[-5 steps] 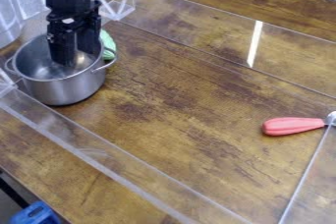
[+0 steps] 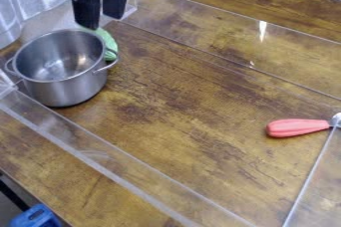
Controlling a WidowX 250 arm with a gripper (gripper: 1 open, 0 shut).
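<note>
A steel pot [image 2: 60, 82] with side handles stands at the left of the wooden table. Partly behind its right rim lies a light green object [image 2: 110, 48]. The dark gripper [image 2: 91, 20] hangs above the pot's back, near the top edge of the view, blurred; whether its fingers are open or shut, or hold anything, I cannot tell. A pink-red handled utensil [image 2: 296, 127] lies at the right, its far end at the frame's edge.
Clear plastic walls [image 2: 160, 193] edge the work area. The middle of the wooden table [image 2: 200, 102] is bare. A blue object [image 2: 36, 217] sits at the bottom left corner.
The gripper has risen up out of the pot and moved slightly right, to above its back rim. The pot and the pink-red utensil have not visibly moved.
</note>
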